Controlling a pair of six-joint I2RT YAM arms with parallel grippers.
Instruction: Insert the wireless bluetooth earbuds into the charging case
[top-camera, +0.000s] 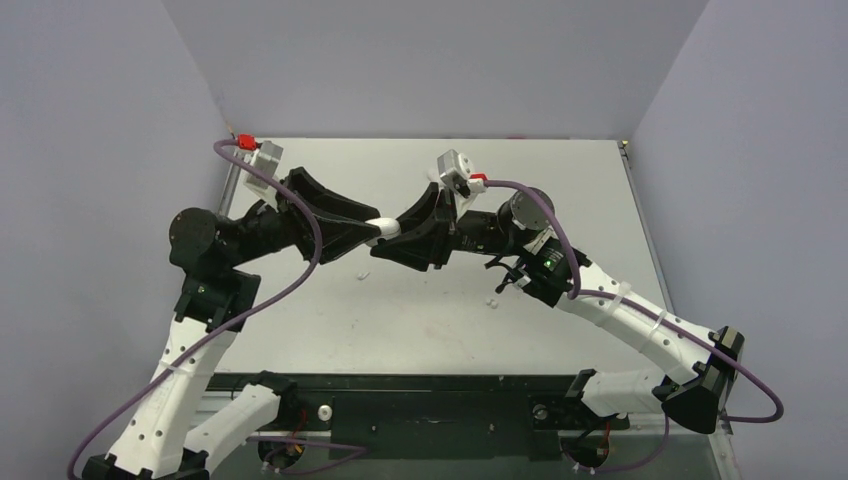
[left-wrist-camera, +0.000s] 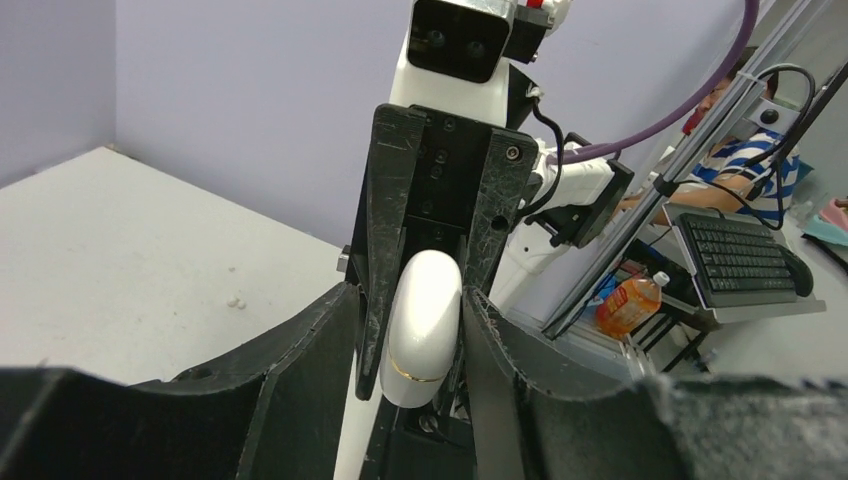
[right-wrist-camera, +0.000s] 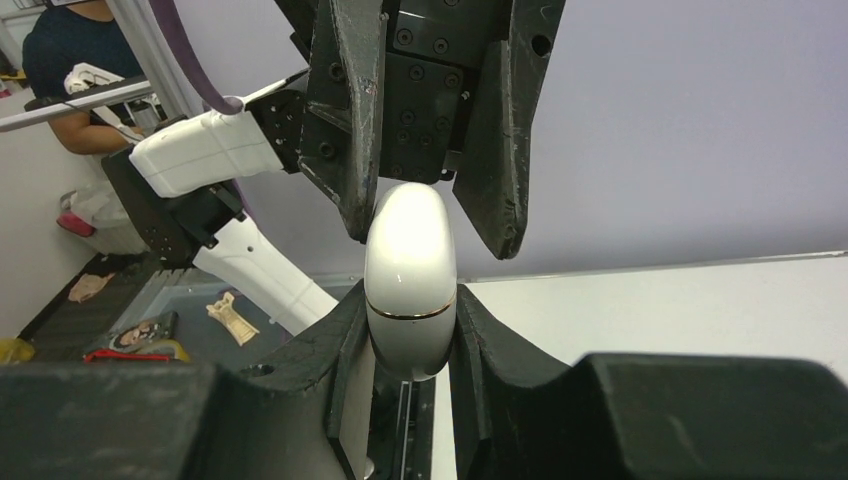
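The white charging case (top-camera: 385, 228) is held up above the table between the two arms, with its lid closed. In the right wrist view, the case (right-wrist-camera: 410, 270) fills the space between the fingers of my right gripper, which is shut on it. From the other side, my left gripper (top-camera: 374, 228) stands open around the case's end. The left wrist view shows a gap between one finger and the case (left-wrist-camera: 424, 320). No earbuds can be seen inside, as the lid hides the interior.
Small white pieces (top-camera: 492, 303) lie on the white table (top-camera: 430, 340), and another small piece (top-camera: 363, 275) lies farther left; they are too small to identify. The table's front half is otherwise clear. Walls rise on both sides.
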